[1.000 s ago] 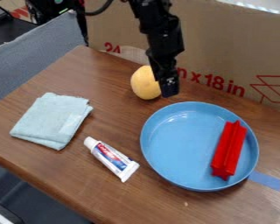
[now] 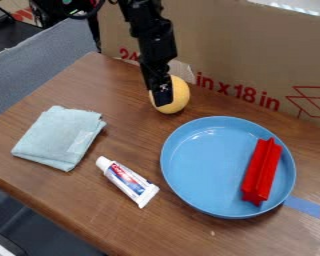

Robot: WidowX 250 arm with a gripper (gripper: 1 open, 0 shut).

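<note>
The black gripper (image 2: 159,92) reaches down from the top, its fingertips over the front left of a yellow round object (image 2: 175,99) at the back of the table; it is open, and whether it touches the object is unclear. A blue plate (image 2: 194,168) holds a red object (image 2: 262,171) on its right side. A folded pale cloth (image 2: 59,135) lies at the left, and a toothpaste tube (image 2: 127,183) lies at the front, left of the plate.
The wooden table (image 2: 96,225) has clear room at its back left and centre. A cardboard wall (image 2: 256,50) stands along the back. A grey padded surface (image 2: 29,80) borders the left edge.
The gripper has moved left, from the right side of the yellow object to in front of it. The other things have not visibly moved.
</note>
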